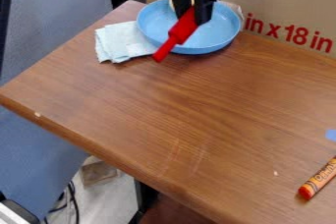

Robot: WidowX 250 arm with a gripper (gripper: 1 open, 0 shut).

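My black gripper (191,2) hangs at the top centre, over a light blue round plate (217,36) at the back of the wooden table. A red elongated object (172,38) slants from the gripper down across the plate's front left rim. Whether the fingers are closed on it is hard to tell at this size. A pale folded cloth (118,41) lies beside the plate on the left.
An orange tube (319,176) lies at the right front edge, below a small blue patch (331,136). A cardboard box (292,7) stands behind. The table's middle is clear; its left edge drops to the floor.
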